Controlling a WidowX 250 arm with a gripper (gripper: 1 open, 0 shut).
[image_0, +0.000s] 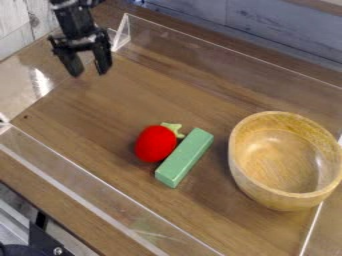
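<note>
My gripper (87, 62) is at the upper left of the camera view, dark and open, with its fingers pointing down over bare wood. In the lower middle lie a red tomato-like object (154, 145) with a green top and, just right of it, a green block (183, 157). A large wooden bowl (283, 160) sits at the right. The gripper is well apart from all three.
The wooden surface (201, 75) is clear across the middle and back. Raised walls border it at the back, and clear edging runs along the left and front.
</note>
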